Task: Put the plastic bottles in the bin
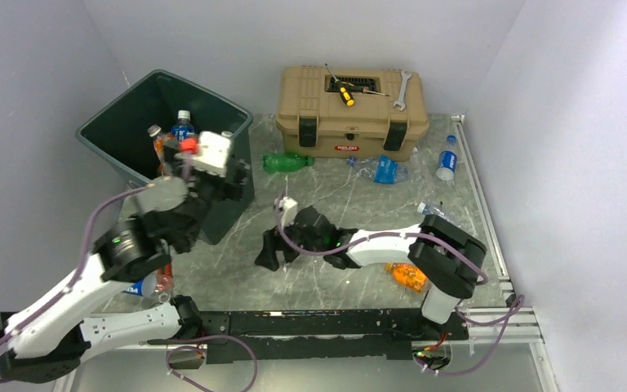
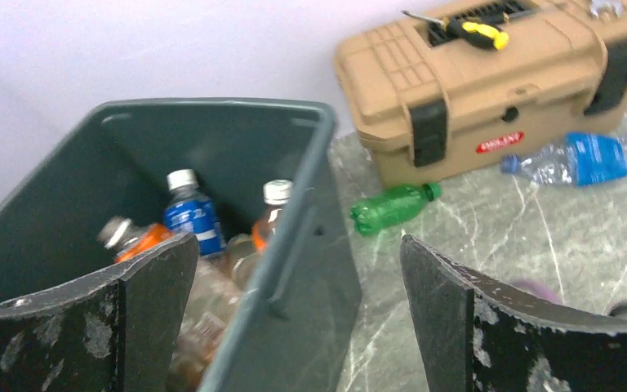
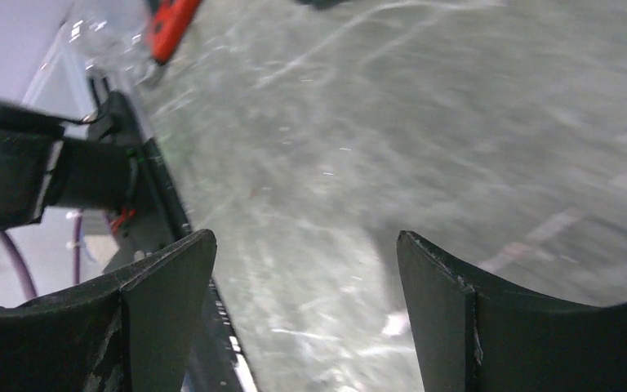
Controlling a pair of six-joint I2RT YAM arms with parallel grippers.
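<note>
My left gripper is raised at the front edge of the dark green bin [image 1: 98, 131], open and empty. Inside the bin are several bottles, among them a blue-label one [image 2: 193, 216]. My right gripper [image 1: 277, 249] is low over bare floor in the middle, fingers apart with nothing between them [image 3: 306, 302]. Outside the bin lie a green bottle [image 1: 287, 162], a crushed blue-label bottle [image 1: 384, 170], an upper-right bottle [image 1: 447, 159], a clear bottle [image 1: 429, 211] partly behind the right arm, and an orange bottle [image 1: 409, 276]. Another bottle and a red-handled tool [image 1: 143, 287] lie at front left, partly hidden.
A tan toolbox [image 1: 318, 122] with screwdrivers and a wrench on top stands at the back, beside the bin. Walls enclose the left, back and right. The central floor [image 1: 294, 286] is clear.
</note>
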